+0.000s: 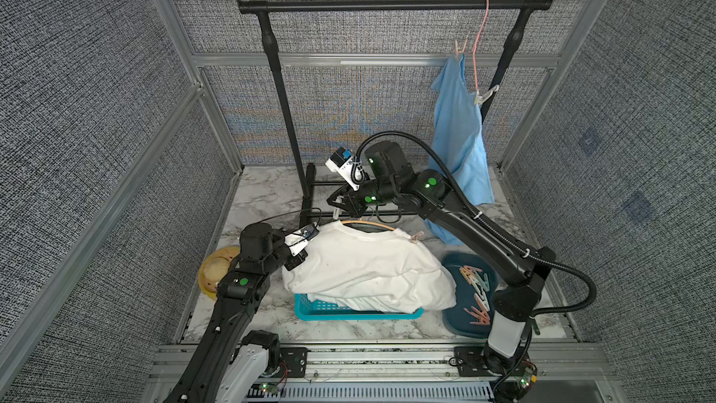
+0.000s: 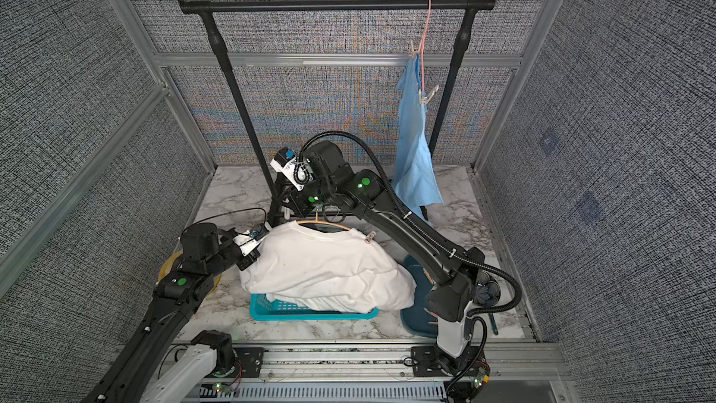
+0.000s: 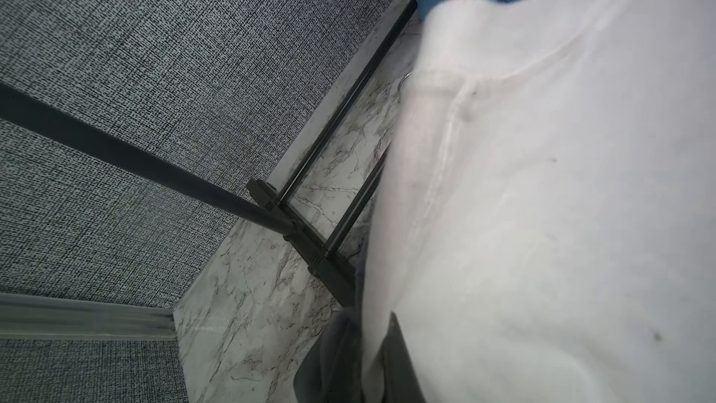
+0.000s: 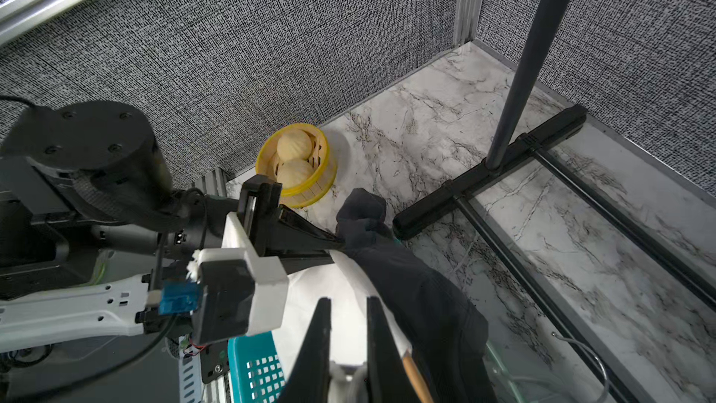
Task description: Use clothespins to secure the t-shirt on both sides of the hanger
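The white t-shirt [image 1: 365, 268] lies over the teal basket [image 1: 358, 315] on an orange hanger [image 4: 414, 377], with a clothespin [image 1: 417, 236] at its right shoulder. My left gripper is shut on the shirt's left shoulder, its fabric between the fingers. My right gripper is above that shoulder, holding a pale clothespin [image 4: 346, 386] between its fingers, beside the hanger.
A dark tray [image 1: 455, 313] of loose clothespins lies at the right. The rack [image 1: 395, 5] carries a blue cloth [image 1: 455, 134]. Buns in a yellow steamer [image 4: 320, 179] sit at the left.
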